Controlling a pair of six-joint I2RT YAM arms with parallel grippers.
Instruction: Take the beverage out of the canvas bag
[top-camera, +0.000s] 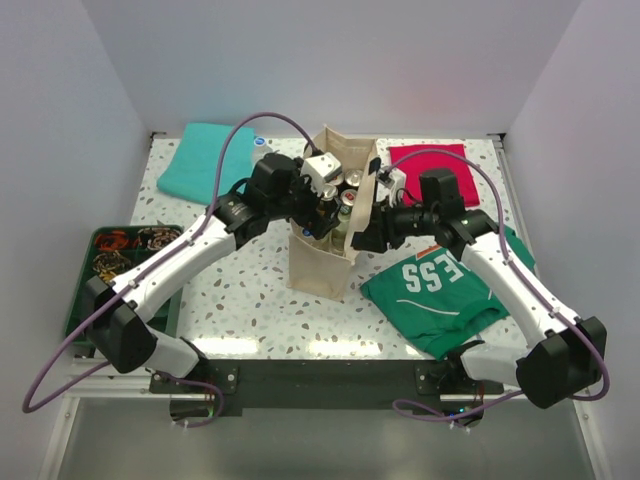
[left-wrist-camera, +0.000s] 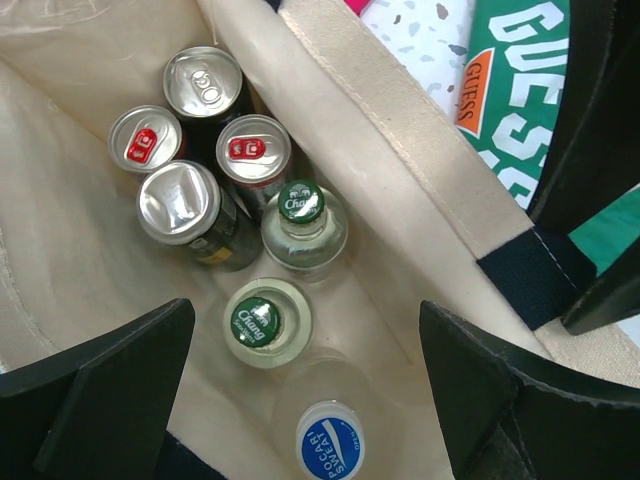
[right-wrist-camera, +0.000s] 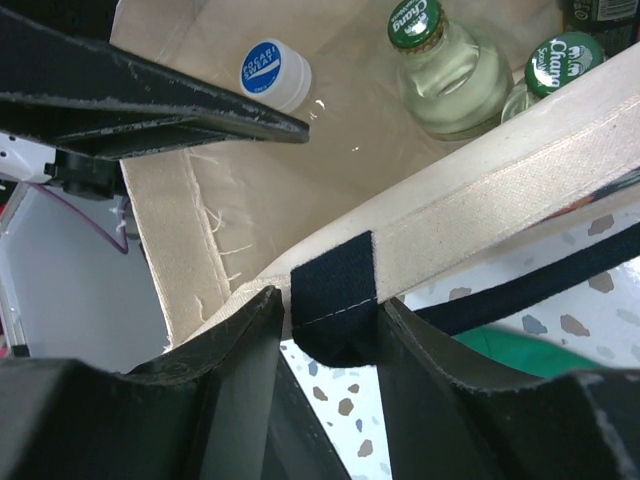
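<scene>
The canvas bag (top-camera: 321, 272) stands upright, mouth up. Inside it, the left wrist view shows a white-capped bottle (left-wrist-camera: 332, 440), two green-capped glass bottles, one of them (left-wrist-camera: 256, 322) nearer, and several cans such as this one (left-wrist-camera: 180, 203). My left gripper is open over the bag's mouth, fingers well apart, the bottles seen in the gap. At the bag's right rim, my right gripper has its fingers apart, one at each side of the dark strap patch (right-wrist-camera: 335, 330). Whether they touch the patch is unclear.
A green GUESS shirt (top-camera: 440, 305) lies at the right, a red cloth (top-camera: 440, 165) behind it and a teal cloth (top-camera: 195, 165) at the back left. Another bottle (top-camera: 260, 147) stands outside the bag. A green bin (top-camera: 172, 315) occupies the left edge.
</scene>
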